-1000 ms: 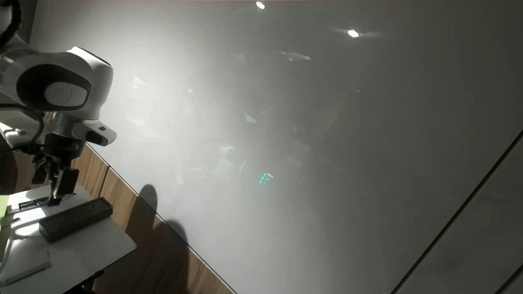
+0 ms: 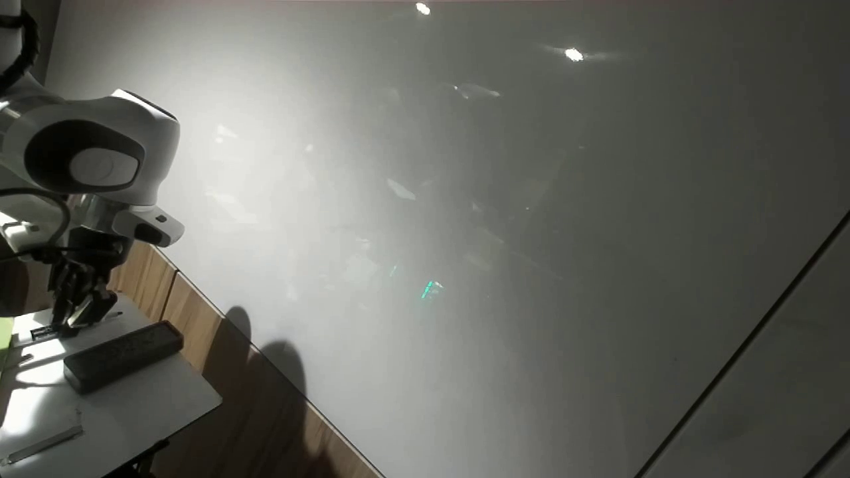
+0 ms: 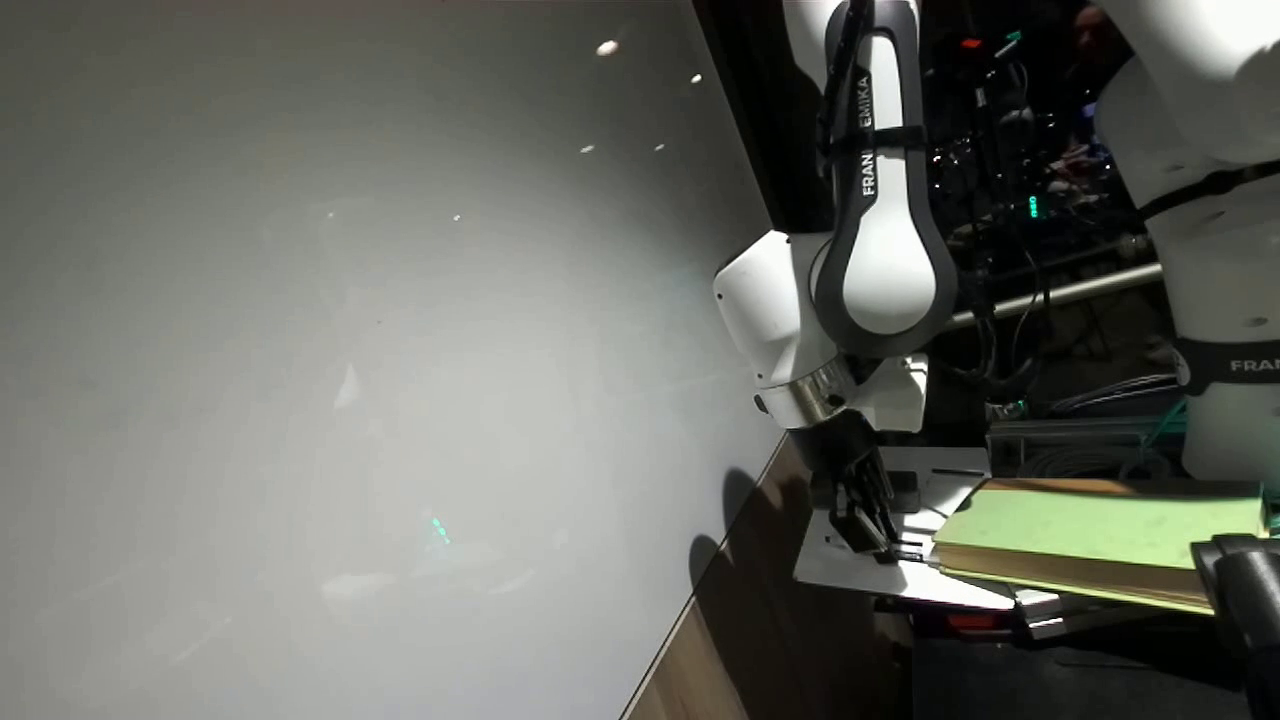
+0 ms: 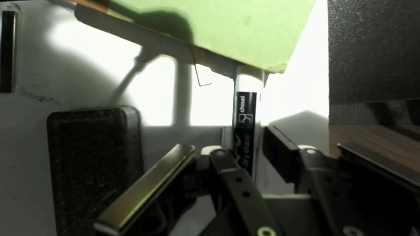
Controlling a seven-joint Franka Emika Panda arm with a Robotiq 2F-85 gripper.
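A dry erase marker point(image 4: 246, 112) with a white end and a black label lies on the white board point(image 4: 29, 145). In the wrist view my gripper straddles it, part open, with one finger on either side. The left fingertip point(image 4: 226, 137) is close against the marker, and a narrow gap shows by the right fingertip point(image 4: 280, 151). Whether either one touches it I cannot tell. The marker's lower end is hidden by the gripper. In both outside views the gripper point(image 2: 76, 317) is low at the board's surface.
A dark eraser point(image 2: 123, 354) lies beside the gripper. A green-topped block point(image 3: 1110, 522) overhangs the marker's far end. The large whiteboard wall point(image 3: 360, 300) and wood panel point(image 3: 768, 600) rise close by. Bare board lies in front of the eraser.
My gripper has moved down and slightly left in exterior view 1, to the marker. Its fingers, spread wide before, now stand closer together. The eraser has not moved.
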